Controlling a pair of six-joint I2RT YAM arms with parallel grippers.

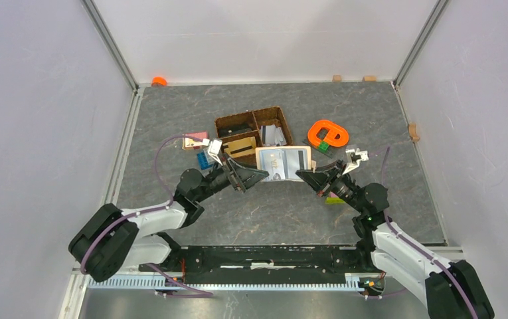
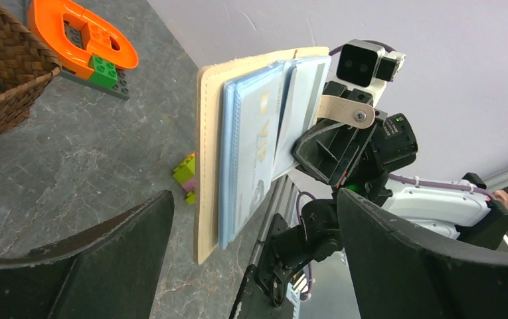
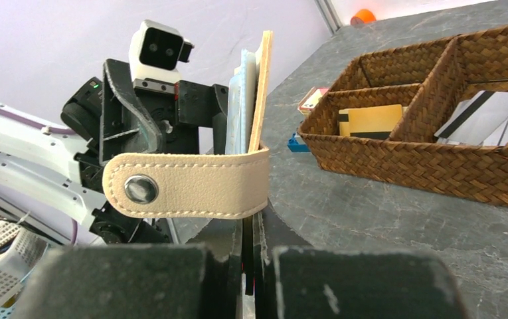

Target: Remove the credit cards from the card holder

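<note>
An opened cream card holder (image 1: pixel 283 163) with clear bluish sleeves (image 2: pixel 251 146) is held up above the table, pages facing the front. My right gripper (image 1: pixel 299 174) is shut on its right side; the strap with a metal snap (image 3: pixel 184 186) sticks out there. Pale cards show through the sleeves, but their number is unclear. My left gripper is open at the opposite side, its fingers (image 2: pixel 121 246) spread wide with the holder's edge ahead between them. Whether either finger touches the sleeves I cannot tell.
Behind the holder stands a woven divided basket (image 3: pixel 410 156) with a gold card (image 3: pixel 374 121) and white striped cards (image 3: pixel 487 116) in its compartments. An orange toy piece (image 1: pixel 328 133) lies at right, a small red box (image 1: pixel 196 138) at left. The table's front is clear.
</note>
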